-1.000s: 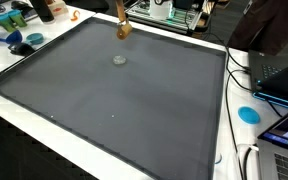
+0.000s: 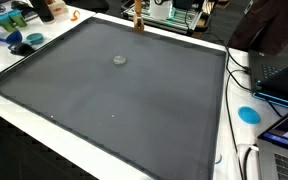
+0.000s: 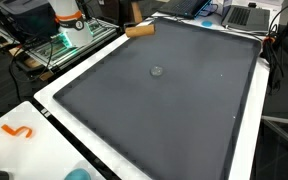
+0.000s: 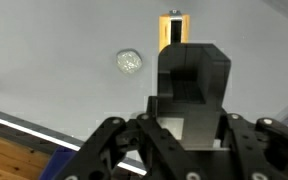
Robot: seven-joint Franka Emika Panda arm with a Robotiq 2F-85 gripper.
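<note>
A narrow orange-sided piece (image 4: pixel 174 30) with a dark middle and a pale end juts out past the fingers of my gripper in the wrist view. The fingers are shut on this piece; its gripped part is hidden behind the dark fingers. What looks like the same piece appears as a brown block (image 2: pixel 138 16) at the far edge of the grey board, and as a brown bar (image 3: pixel 140 29) in the second exterior view. A small, roundish grey disc (image 4: pixel 129 62) lies apart from it on the board (image 2: pixel 124 100).
Several tools and small items, among them a dark blue bowl (image 2: pixel 22 49), lie beyond the board's left corner. Laptops (image 2: pixel 279 75) stand on the right, with a blue disc (image 2: pixel 249 115) near them. Most of the board is clear.
The brown piece has moved right and toward the top of the first exterior view, away from the grey disc. The disc has stayed in place.
</note>
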